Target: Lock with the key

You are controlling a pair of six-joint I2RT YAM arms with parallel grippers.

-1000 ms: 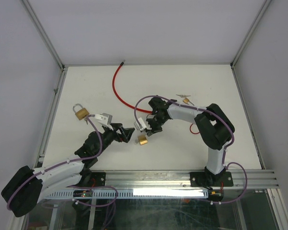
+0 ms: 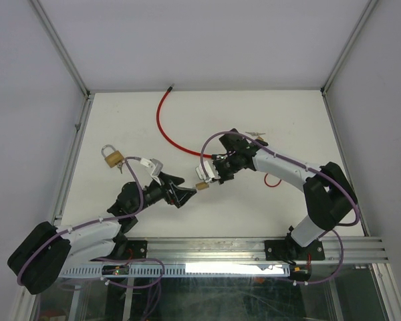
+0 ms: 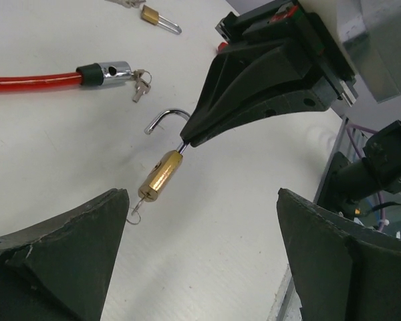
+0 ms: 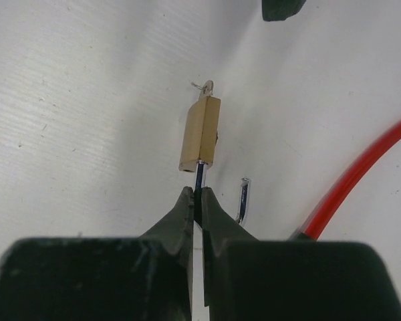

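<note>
A brass padlock (image 3: 161, 175) with a steel shackle hangs from my right gripper, which is shut on the shackle, in both wrist views; its shackle (image 4: 243, 200) stands open, and a small key or ring (image 3: 136, 214) shows at its lower end. My left gripper is open, just left of and near the padlock's body (image 2: 202, 186) in the top view, with nothing between its fingers.
A red cable lock (image 3: 33, 83) with keys curves behind the grippers. Another padlock (image 2: 113, 158) lies at the left, a smaller one (image 3: 150, 15) at the back right. The white board's front is clear.
My right gripper has moved up and slightly rightward, lifting and turning the padlock from its earlier place. My left gripper has moved slightly right, toward the padlock.
</note>
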